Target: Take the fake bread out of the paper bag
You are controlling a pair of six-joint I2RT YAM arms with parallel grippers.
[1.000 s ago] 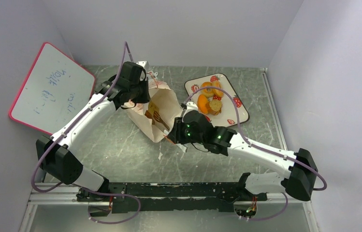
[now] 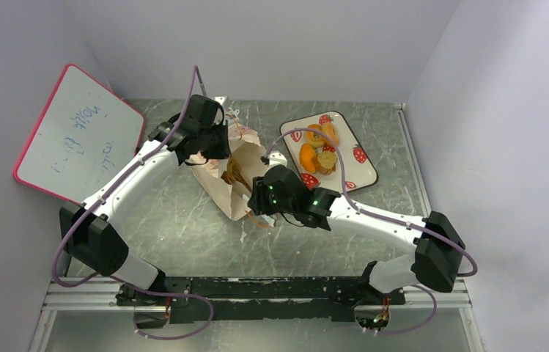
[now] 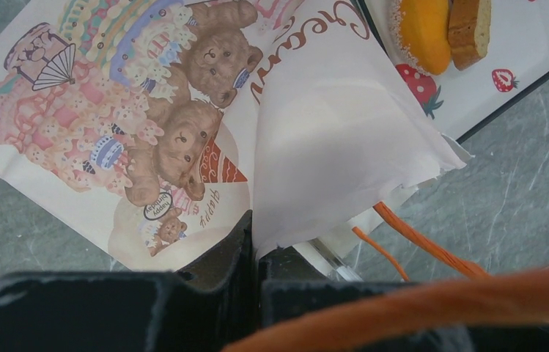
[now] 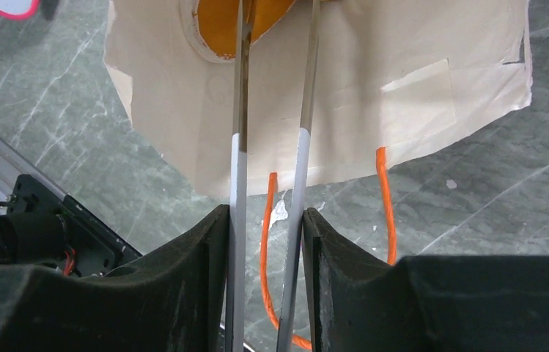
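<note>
The printed paper bag lies tipped with its mouth toward my right gripper. My left gripper is shut on the bag's upper edge. My right gripper reaches a pair of long tongs into the bag, part open. Deep inside, an orange-brown piece of fake bread shows at and behind the tongs' tips; whether it is between them I cannot tell. Orange cord handles hang from the bag.
A strawberry-patterned tray with several fake breads stands to the right. A whiteboard leans at the left. The front of the table is mostly clear.
My right arm has moved left, carrying its gripper further into the bag's mouth. The left gripper has shifted very slightly; the bag is little changed.
</note>
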